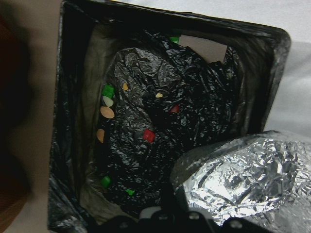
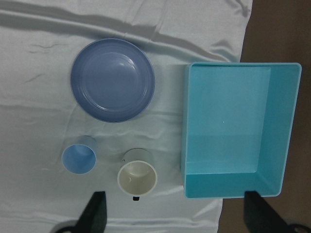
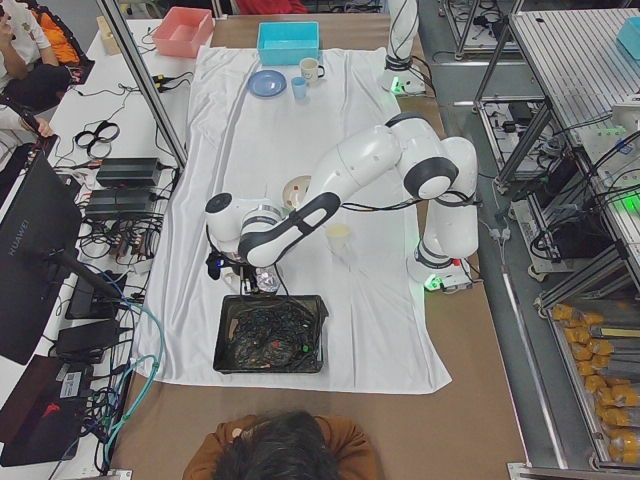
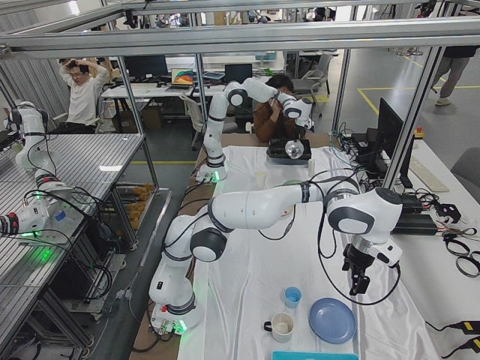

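Observation:
A crumpled silver foil object fills the lower right of the left wrist view, held at my left gripper, which is shut on it above the edge of a black bin lined with a black bag, with small colored scraps inside. In the right camera view my right gripper hangs over the cloth near the blue plate; its fingers stand apart in the right wrist view, empty.
A blue cup, a white mug and a cyan box sit at the far end. A tan bowl and a pale yellow cup stand midway on the white cloth.

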